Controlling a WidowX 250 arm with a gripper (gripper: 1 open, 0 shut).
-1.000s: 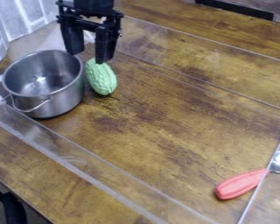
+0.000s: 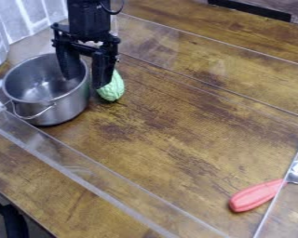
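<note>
My black gripper (image 2: 87,67) hangs at the upper left, lowered over the right part of a steel pot (image 2: 34,108) and beside a pale green, ridged vegetable (image 2: 111,87). The gripper partly covers the vegetable, which lies on the wooden table right of the pot. Whether the fingers are open or shut is hard to tell.
A spoon (image 2: 263,192) with a red handle lies at the lower right by the table edge. The middle of the wooden table (image 2: 201,102) is clear. Clear plastic panels border the left side.
My gripper has come down and slightly left, now hiding more of the green vegetable and the pot's rim. The pot and spoon have not visibly moved.
</note>
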